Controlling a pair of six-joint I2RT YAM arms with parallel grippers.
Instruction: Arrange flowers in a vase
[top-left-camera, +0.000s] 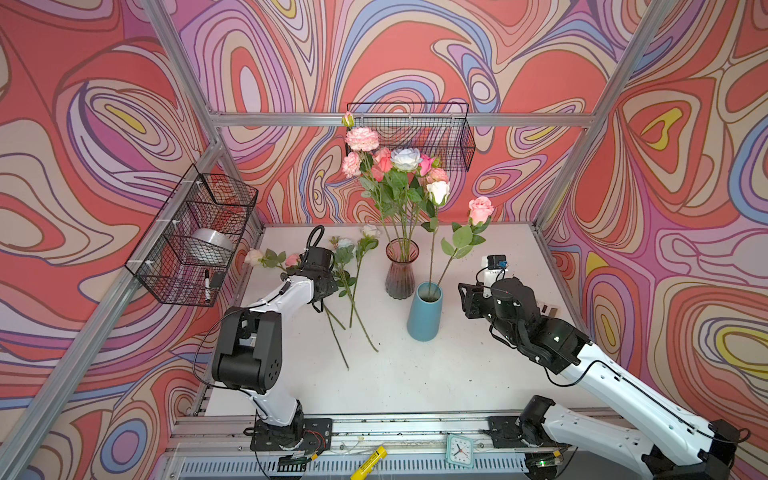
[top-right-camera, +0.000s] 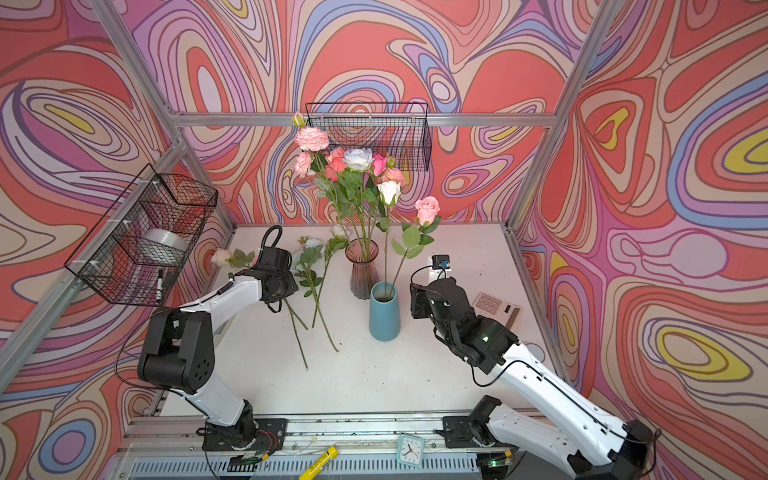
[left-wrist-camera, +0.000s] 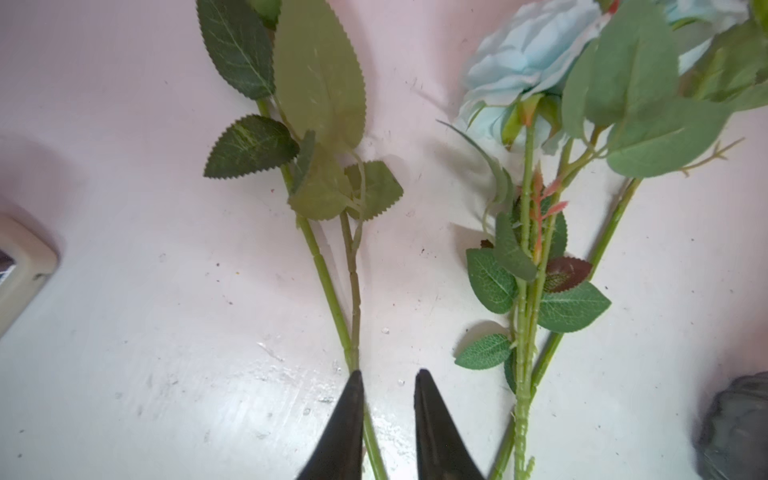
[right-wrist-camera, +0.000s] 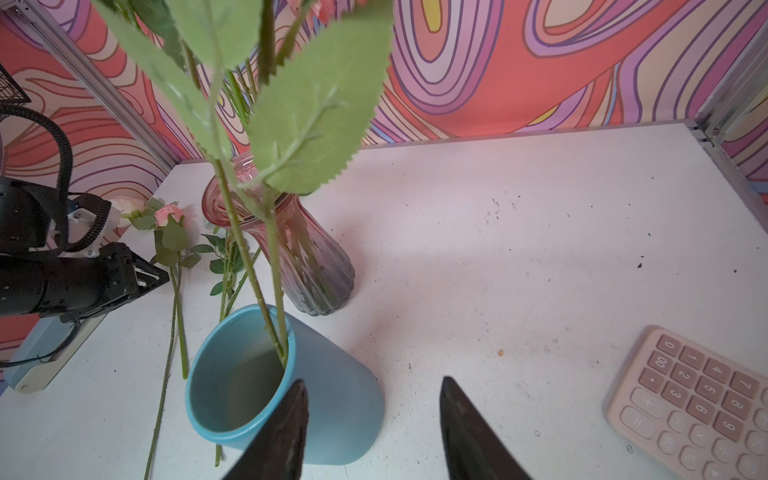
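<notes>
A blue vase holds white and pink roses on long stems. Behind it, a ribbed glass vase carries a tall mixed bouquet. Loose flowers lie left of both vases. My left gripper is part open above them, a thin stem running beneath its left finger and pale blue roses to the right; nothing shows held. My right gripper stands open, empty, just right of the blue vase.
Wire baskets hang on the left wall and back wall. A pink calculator keyboard lies at the table's right. The table is clear behind the right gripper and along the front middle.
</notes>
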